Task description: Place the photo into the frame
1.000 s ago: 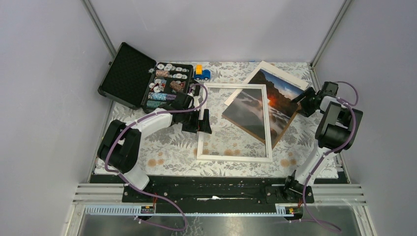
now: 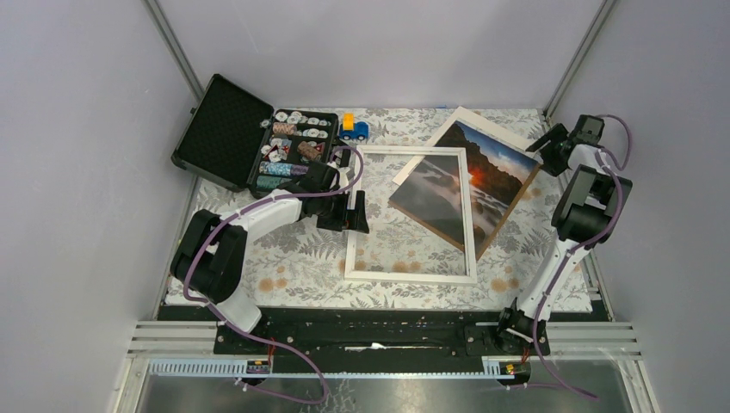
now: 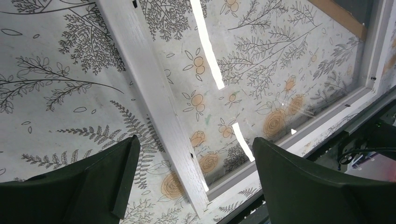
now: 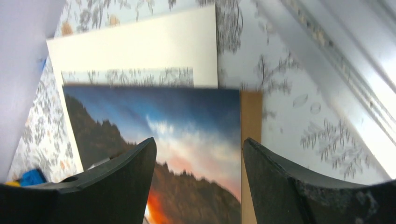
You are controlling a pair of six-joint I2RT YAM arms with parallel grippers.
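The white frame lies flat on the patterned table, a clear sheet inside it reflecting light in the left wrist view. Its right side overlaps the sunset photo, which lies tilted with a brown backing showing along its edge. Over the frame's left bar stands my left gripper, open, with no hold on the bar. My right gripper is at the photo's far right corner. Its fingers are apart above the photo and backing, nothing between them.
A cream mat lies partly under the photo at the back. An open black case and a blue-yellow toy car stand at the back left. Bare table lies at the front right; the right wall is close to my right arm.
My right gripper has moved toward the back and a little right, off the photo's right side to its far corner. The photo, frame and left arm look almost the same.
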